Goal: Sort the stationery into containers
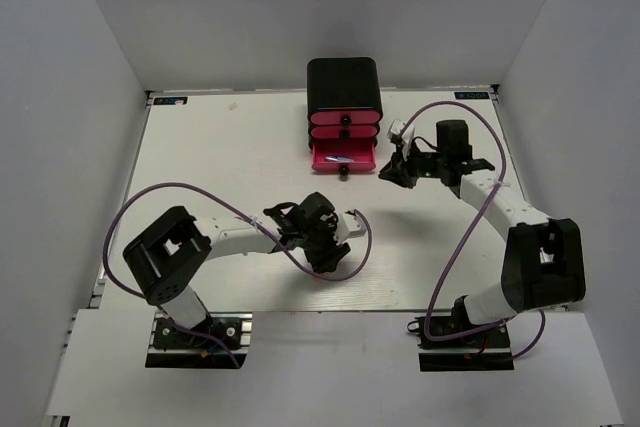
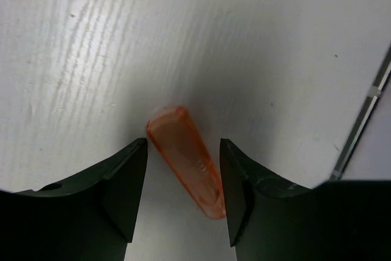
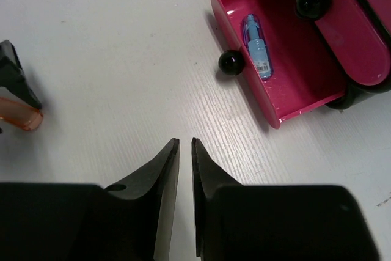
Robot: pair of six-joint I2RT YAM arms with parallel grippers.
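Observation:
The orange stick-like piece [image 2: 186,163] lies at a slant between the parted fingers of my left gripper, its lower end close to the right-hand finger [image 2: 235,175]. Whether the fingers touch it cannot be told. From above, my left gripper [image 1: 325,262] is low near the table's front and covers most of that piece. The right wrist view catches the piece's end [image 3: 24,115] beside a left finger [image 3: 17,74]. My right gripper is nearly closed, a thin empty gap between its fingers. A blue marker-like item [image 3: 258,50] rests in the pulled-out pink drawer [image 3: 305,84].
The black cabinet [image 1: 343,87] stands at the back centre, its upper drawers closed. A round black knob [image 3: 231,63] sticks out from the open drawer's front. A dark strip [image 2: 363,120] marks the table's edge. The table's left part is bare.

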